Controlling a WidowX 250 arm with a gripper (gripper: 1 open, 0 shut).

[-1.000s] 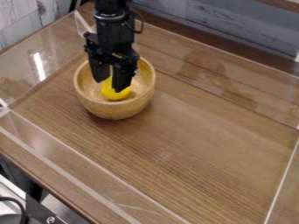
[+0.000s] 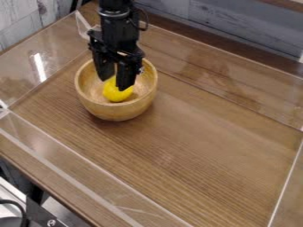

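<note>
A tan round bowl sits on the wooden tabletop in the upper middle-left, with a yellow object in it. The black gripper hangs over the bowl's back part, just above and behind the yellow object. Its fingers point down; whether they touch the object or how far apart they stand is hard to tell.
The wooden table is clear to the right and in front of the bowl. A pale wall edge runs along the back and right. A dark cable shows at the lower left.
The gripper has shifted slightly over the bowl, and its fingers look a little different in pose. The bowl and yellow object are nearly unchanged.
</note>
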